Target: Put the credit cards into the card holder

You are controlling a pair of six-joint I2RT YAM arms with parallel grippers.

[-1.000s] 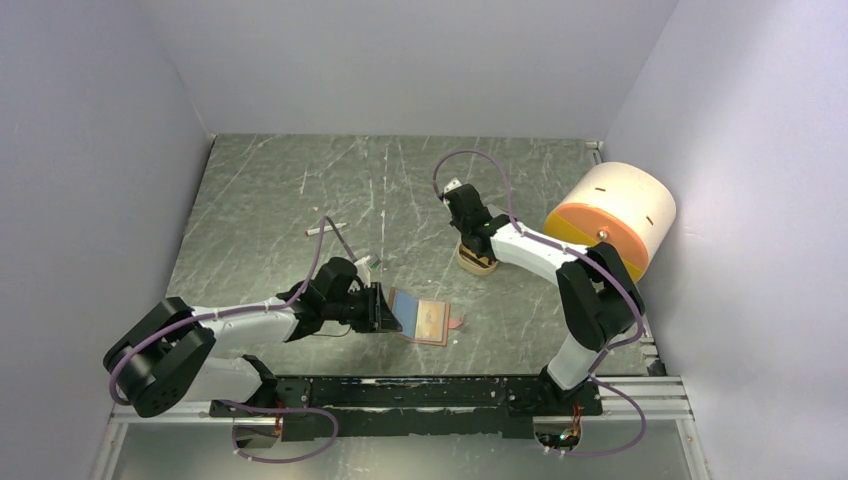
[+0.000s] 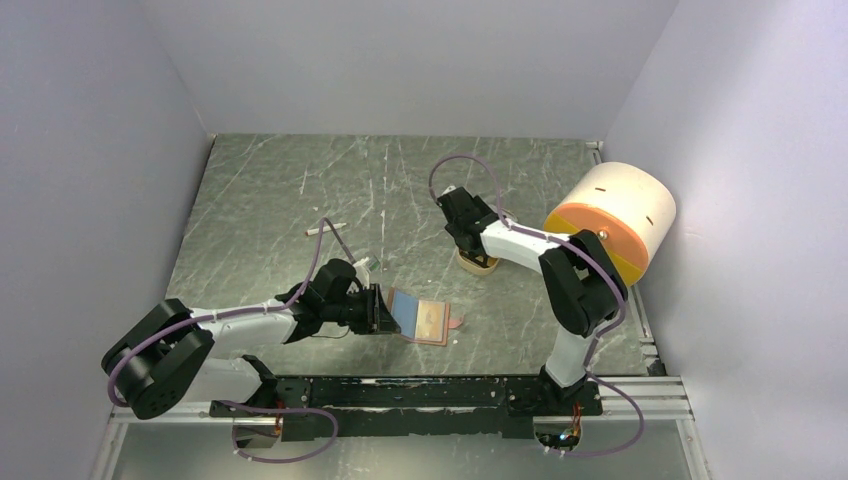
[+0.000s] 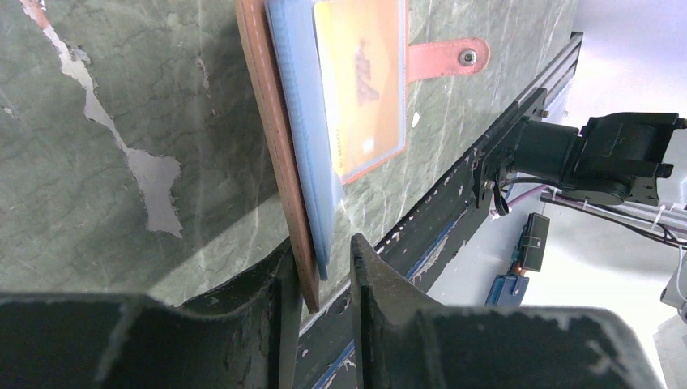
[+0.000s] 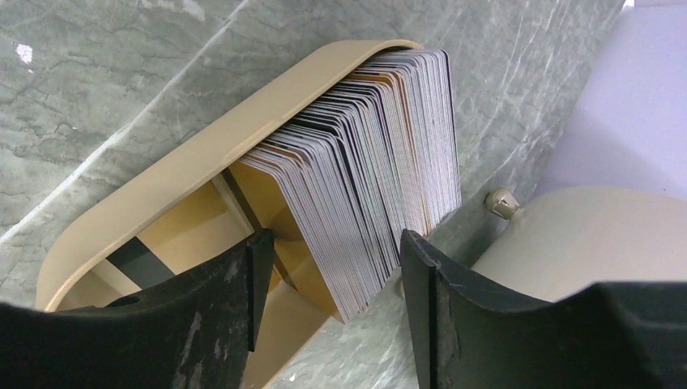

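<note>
An open card holder with blue and cream card sleeves and a pink strap lies at the front middle. My left gripper is at the outer edge of its raised cover, which rests between the fingertips. In the right wrist view a beige tray holds a dense stack of credit cards. My right gripper is open over it, with a fingertip on either side of the lower part of the stack.
A large cream cylinder with an orange end stands at the right. A small white stick lies at centre left. The back and left of the table are largely clear.
My right arm and gripper have shifted slightly left over the card tray. The left arm and the card holder look nearly unchanged.
</note>
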